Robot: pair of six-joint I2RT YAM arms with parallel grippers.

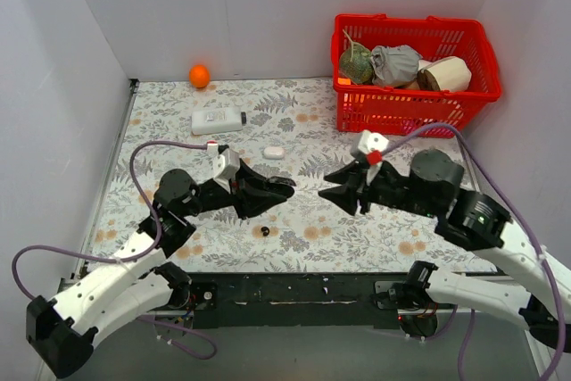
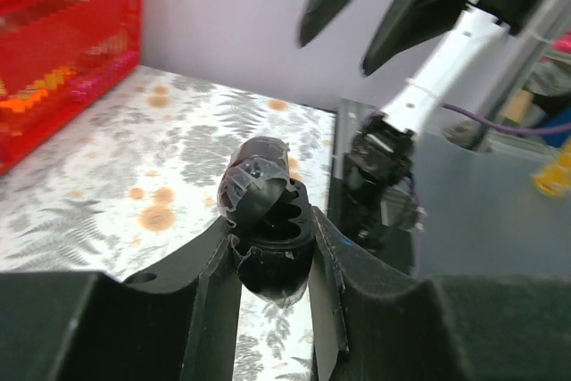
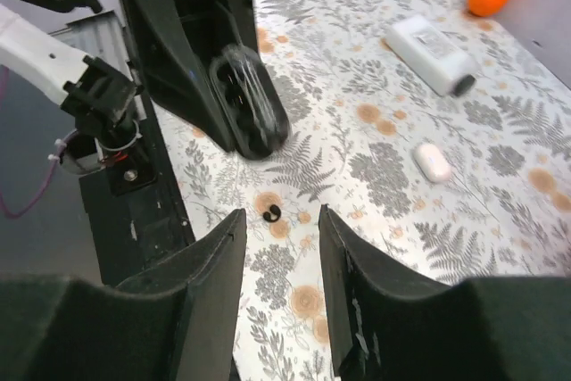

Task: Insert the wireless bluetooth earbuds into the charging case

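My left gripper (image 1: 278, 192) is shut on the small black charging case (image 2: 278, 265), held above the table. In the left wrist view the case's glossy lid (image 2: 254, 174) stands raised, and dark hollows show inside; whether an earbud sits in one I cannot tell. To the right of the case, clear of it, my right gripper (image 1: 337, 194) is open, with nothing between its fingers. One black earbud (image 1: 265, 231) lies on the patterned table below the left gripper, also visible as a small dark earbud (image 3: 272, 213) in the right wrist view.
A red basket (image 1: 419, 113) with several things in it occupies the back right. Toward the back left are a white bottle (image 1: 217, 120) and an orange (image 1: 199, 76). A small white block (image 1: 274, 153) lies mid-table. Bare table surrounds the earbud.
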